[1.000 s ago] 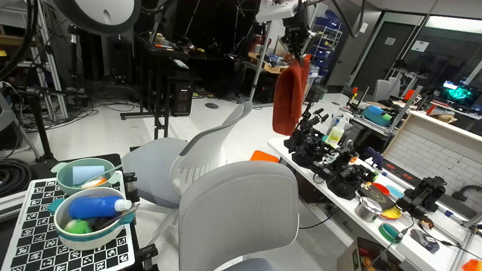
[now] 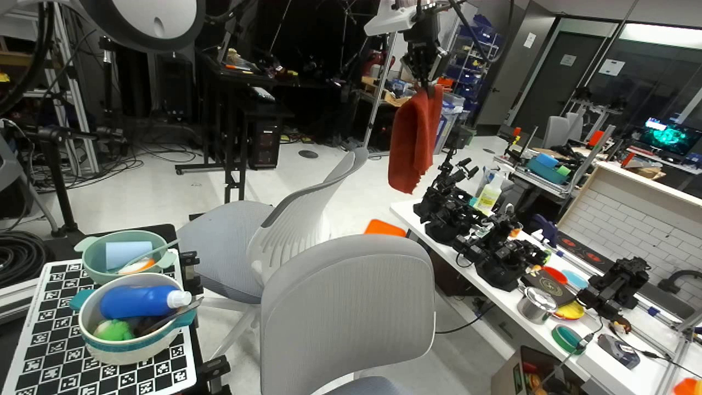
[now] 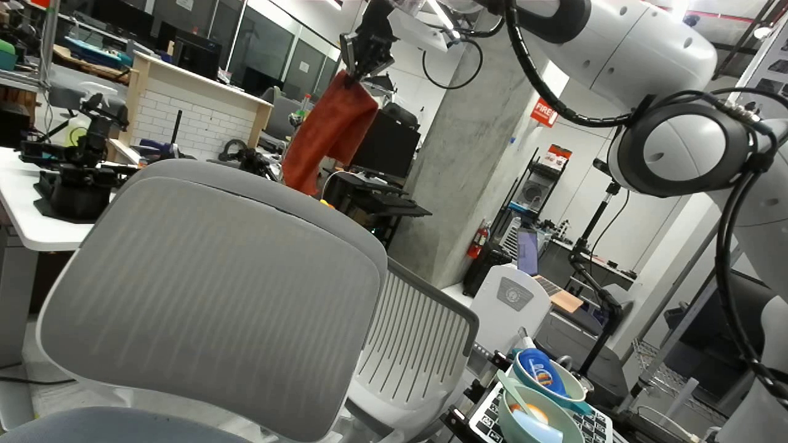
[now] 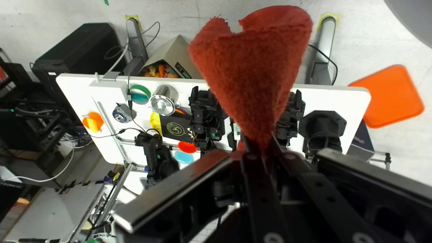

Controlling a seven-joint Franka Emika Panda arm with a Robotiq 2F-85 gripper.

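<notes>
A rust-red cloth (image 2: 412, 141) dangles in the air from my gripper (image 2: 428, 82), pinched at its top end. In the other exterior view the cloth (image 3: 329, 133) slants down and left below the gripper (image 3: 353, 76), above the top of a chair back. Seen from the wrist, the gripper is shut on the bunched end of the cloth (image 4: 251, 69), which spreads out beyond the fingertips and covers part of the white bench behind it.
Grey chairs (image 2: 349, 316) stand below and in front. A white bench (image 2: 483, 286) bears several black robot arms and a metal pot (image 2: 536, 305). At left, two bowls with items, one cream (image 2: 125, 355) and one green (image 2: 95, 253), rest on a marker board (image 2: 49, 355).
My gripper, with the cloth hanging from it, has moved slightly left in exterior view 1. The cloth swings a little; the bowls and chairs are unmoved.
</notes>
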